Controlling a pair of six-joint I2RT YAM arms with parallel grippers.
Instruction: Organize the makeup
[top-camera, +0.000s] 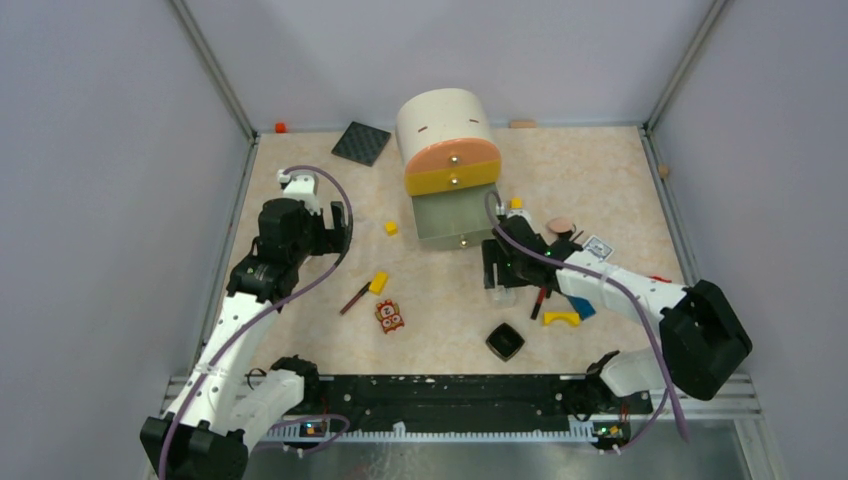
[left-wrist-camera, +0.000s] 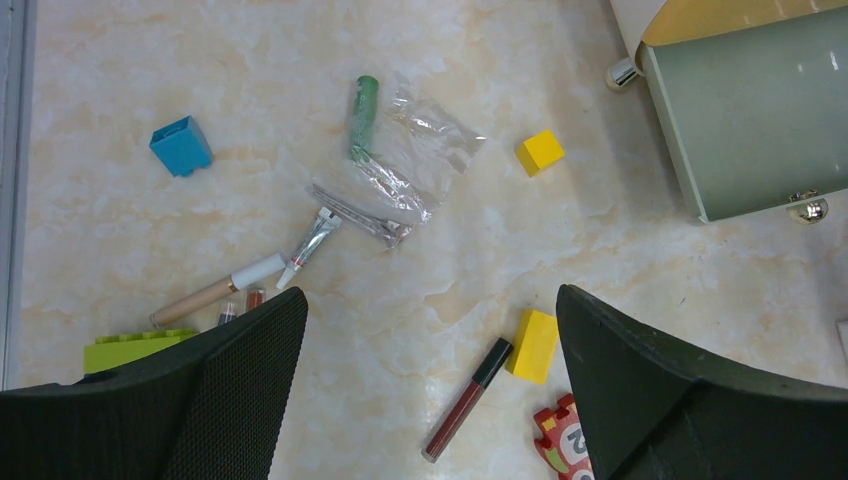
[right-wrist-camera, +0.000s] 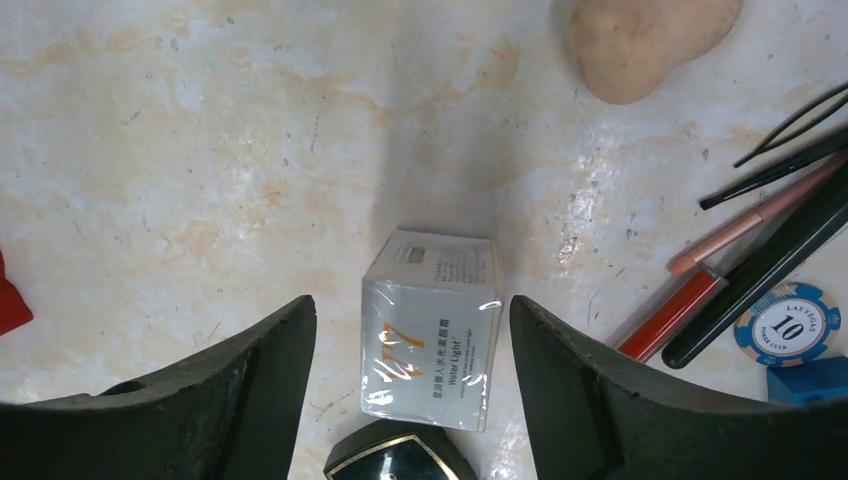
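A small white printed box (right-wrist-camera: 432, 350) sits between the spread fingers of my right gripper, with gaps at both sides. In the top view, part of the pale box (top-camera: 502, 297) shows just below that gripper. My left gripper is open and empty over the left of the table. The organizer (top-camera: 446, 125) stands at the back, its green drawer (top-camera: 455, 212) pulled out and empty. A dark red lip gloss tube (left-wrist-camera: 467, 400), a beige tube (left-wrist-camera: 205, 296) and a small silver tube (left-wrist-camera: 310, 245) lie under the left gripper.
A black square container (top-camera: 505, 342) lies near the front. Pencils, a peach sponge (right-wrist-camera: 650, 45) and a poker chip (right-wrist-camera: 787, 323) crowd the right side. Toy blocks, an owl piece (top-camera: 389, 316) and plastic wrapping (left-wrist-camera: 420, 150) lie at left. The centre table is mostly clear.
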